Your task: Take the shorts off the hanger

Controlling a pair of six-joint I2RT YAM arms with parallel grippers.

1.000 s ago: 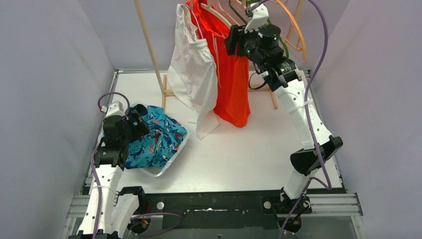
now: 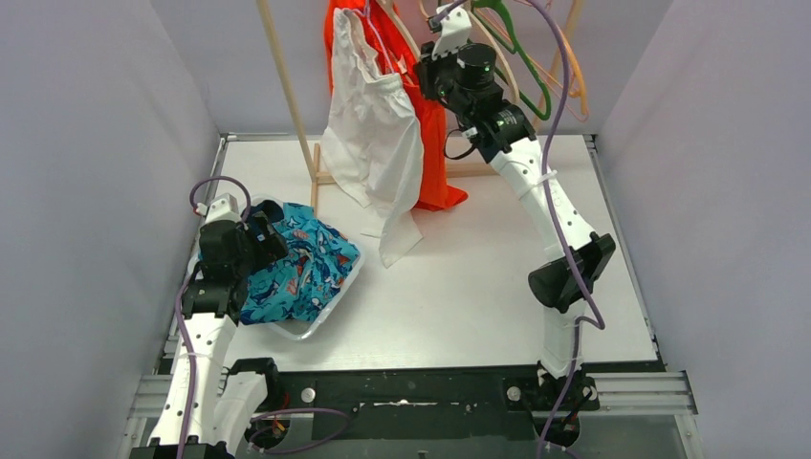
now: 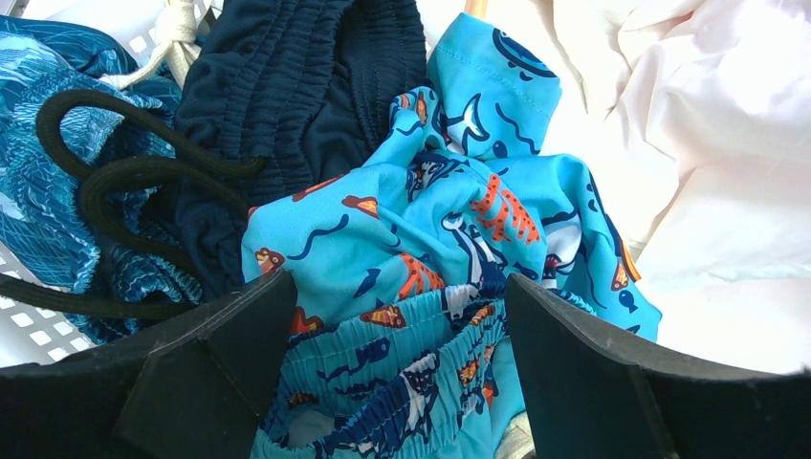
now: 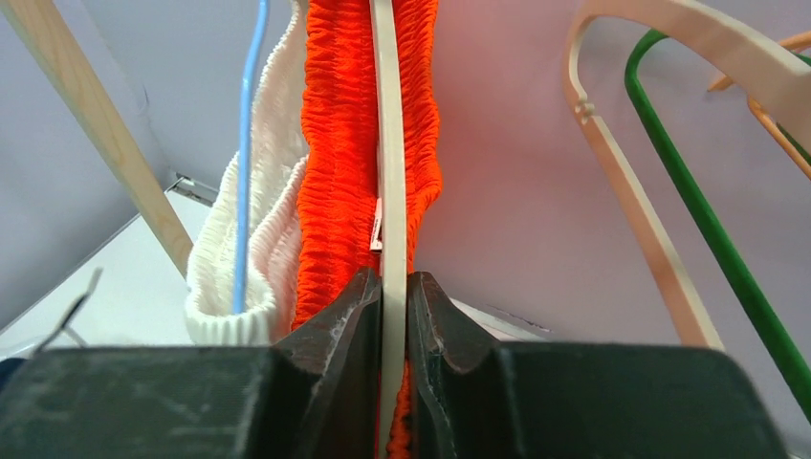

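Note:
Orange-red shorts point(image 2: 435, 158) hang from a pale hanger beside white shorts point(image 2: 368, 124), which hang on a purple-blue hanger. In the right wrist view my right gripper is shut on the pale hanger's bar point(image 4: 390, 143), with the ribbed orange waistband point(image 4: 337, 163) on both sides of it. Over the basket at the left, my left gripper is part open, its fingers apart above turquoise patterned shorts point(image 3: 335, 225). Whether those fingers touch the cloth I cannot tell.
The white basket point(image 2: 304, 328) also holds dark navy cloth point(image 3: 277, 96) and blue cloth. Empty hangers, one green point(image 4: 712, 229) and one peach point(image 4: 636, 210), hang right of the orange shorts. A wooden rack post point(image 2: 282, 81) stands at left. The table's middle front is clear.
My right arm has moved left and slightly up toward the rack. The orange shorts' lower edge has risen and shifted left. The left arm has stayed still.

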